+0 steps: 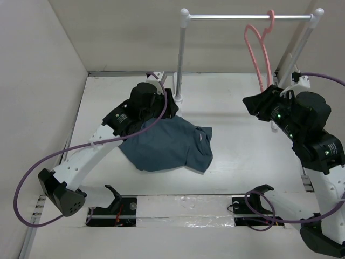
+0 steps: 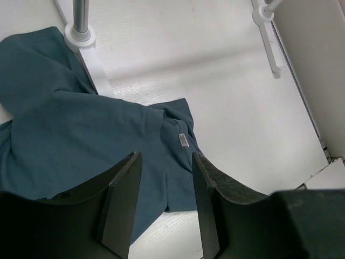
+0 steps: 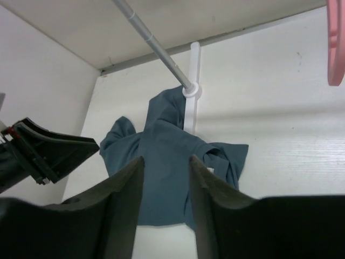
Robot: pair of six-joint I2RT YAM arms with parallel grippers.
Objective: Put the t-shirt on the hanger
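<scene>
A dark teal T-shirt [image 1: 170, 145] lies crumpled on the white table [image 1: 242, 162], at the foot of the rack's left post; its small label shows in the left wrist view. A pink hanger [image 1: 264, 48] hangs on the rail [image 1: 232, 17] at the right, also at the edge of the right wrist view [image 3: 335, 43]. My left gripper is above the shirt, open and empty. My right gripper is raised near the hanger, pointing toward the shirt, its fingers apart with nothing between them.
The rack's posts [image 1: 180, 65] stand on white feet toward the back. Bare table lies right of the shirt. Walls close in the left side and back.
</scene>
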